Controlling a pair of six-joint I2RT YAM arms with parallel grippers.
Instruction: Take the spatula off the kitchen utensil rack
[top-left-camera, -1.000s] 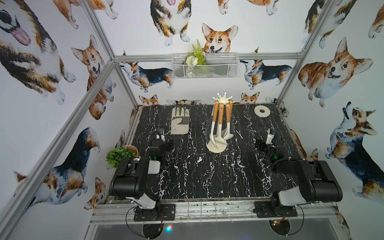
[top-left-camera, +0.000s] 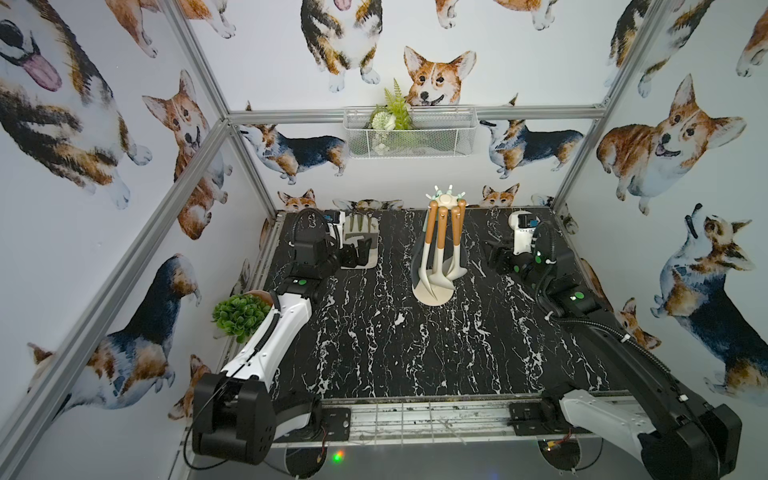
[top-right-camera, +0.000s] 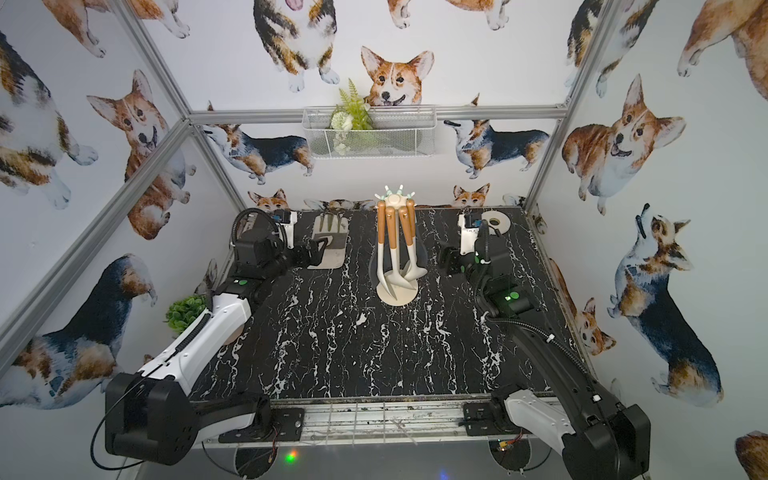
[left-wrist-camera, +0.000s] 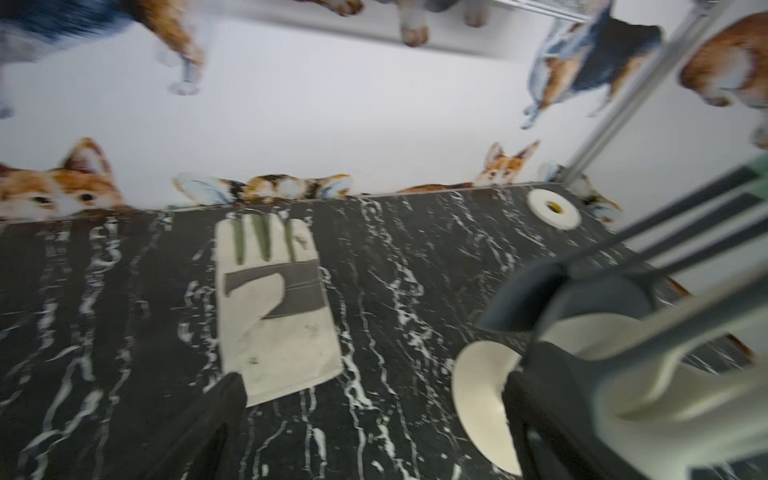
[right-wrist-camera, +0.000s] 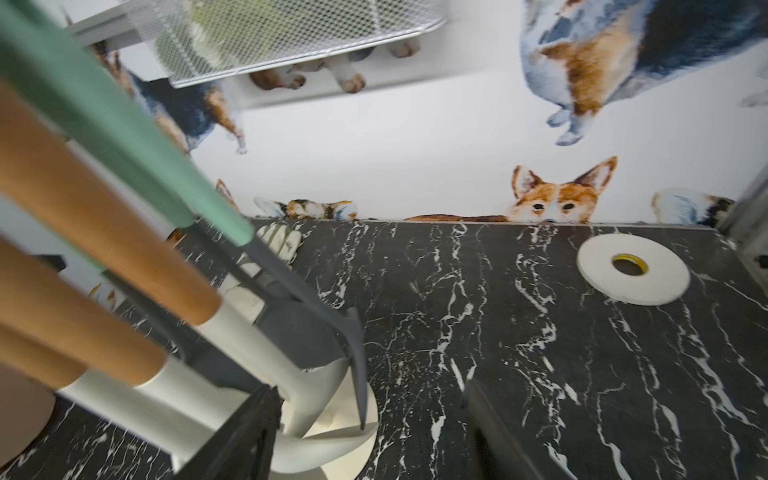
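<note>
The utensil rack (top-left-camera: 433, 293) stands at the middle of the marble table, hung with wooden-handled cream utensils (top-left-camera: 441, 240) and grey ones with mint handles behind them; which is the spatula is hard to tell. My left gripper (top-left-camera: 354, 254) is raised just left of the rack, open, nothing between its fingers; in the left wrist view grey and cream utensil heads hang at the right. My right gripper is at the rack's right side, fingers apart, with cream utensil heads near its left finger.
A glove (left-wrist-camera: 276, 344) lies at back left, a white tape roll (right-wrist-camera: 608, 268) at back right. A potted plant (top-left-camera: 240, 316) stands at left. A mesh basket (top-left-camera: 409, 136) hangs on the back wall. The front middle of the table is clear.
Both arms have stretched forward and risen. My left gripper has moved toward the back beside the glove; my right gripper has moved back and inward toward the rack.
</note>
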